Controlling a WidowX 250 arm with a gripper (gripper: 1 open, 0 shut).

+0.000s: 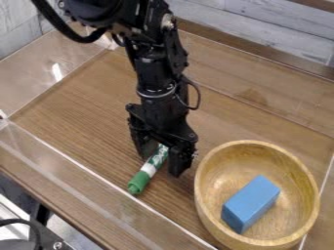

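Note:
The black robot arm reaches down from the top centre to the wooden table, its gripper (162,149) low over a white and green marker-like object (143,178) that lies slanted near the front, green end toward the viewer. The fingers are around the upper part of that object; whether they grip it I cannot tell.
A light wooden bowl (217,164) holding a blue block (251,201) stands at the right, close beside the gripper. The table (72,122) is clear to the left and behind. Cables hang at the lower left, beyond the front edge.

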